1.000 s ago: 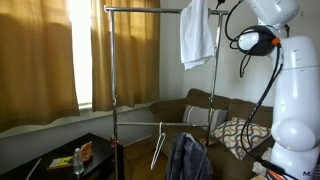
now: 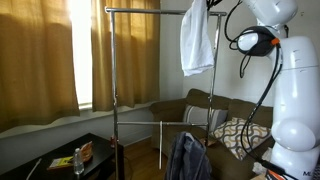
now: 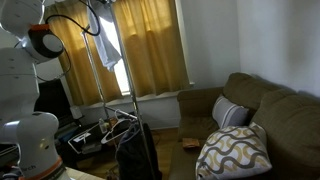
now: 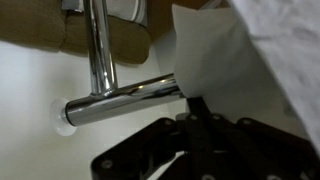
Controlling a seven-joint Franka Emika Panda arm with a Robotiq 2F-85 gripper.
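A white cloth (image 2: 198, 42) hangs down from the right end of the metal rack's top rail (image 2: 150, 11), just below where the arm reaches in. My gripper appears dark at the lower edge of the wrist view, against the white cloth (image 4: 215, 60), which covers part of the chrome rail (image 4: 125, 100). Whether its fingers pinch the cloth is hidden. Exterior view 2 shows the white cloth (image 3: 106, 40) near the rack's upper end. An empty white hanger (image 2: 161, 138) hangs on the rack's lower bar.
A dark garment (image 2: 190, 160) hangs low at the rack's right side. Behind stands a brown sofa (image 2: 172, 112) with a patterned cushion (image 3: 233, 152). On the left, a dark table (image 2: 60, 158) holds a bottle and small items. A black cable loops beside the arm.
The white cloth has come lower and slightly to the right, its bottom edge dropping. The hanger on the lower bar, tilted a second ago, now hangs straighter.
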